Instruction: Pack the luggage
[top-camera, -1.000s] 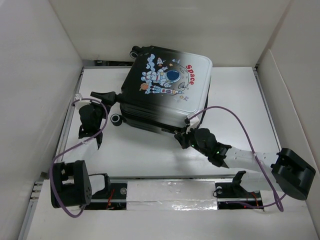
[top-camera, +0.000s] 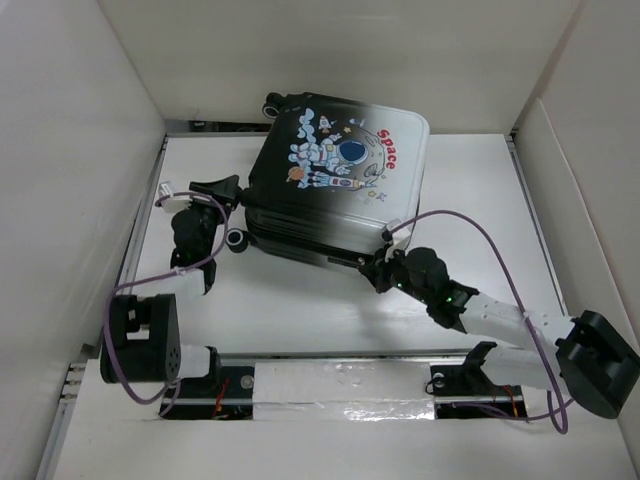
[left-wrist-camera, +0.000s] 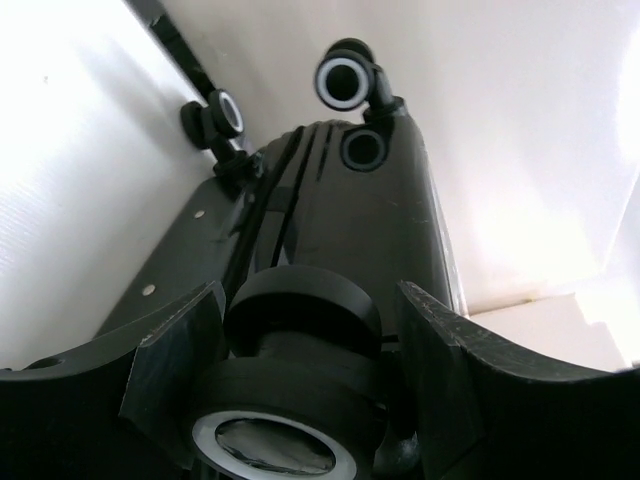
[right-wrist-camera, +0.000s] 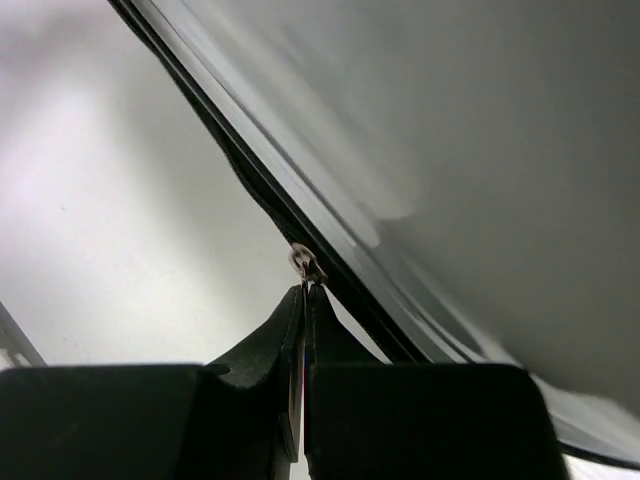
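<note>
A black-and-white suitcase (top-camera: 290, 215) with a space print lies on its side, tilted on the white table. In the left wrist view its near corner wheel (left-wrist-camera: 270, 440) sits between the left fingers, which press on it from both sides. From above, my left gripper (top-camera: 222, 190) is at the case's left corner. My right gripper is at the front edge, its fingertips together on a small metal zipper pull (right-wrist-camera: 305, 262). Black zipper tape (right-wrist-camera: 270, 195) runs along that edge.
Other wheels of the case (left-wrist-camera: 343, 82) point toward the left wall. A lower wheel (top-camera: 237, 240) sits close beside the left arm. Bare table (top-camera: 470, 200) lies to the right, and walls bound the sides and back.
My left gripper moved in toward the corner wheel.
</note>
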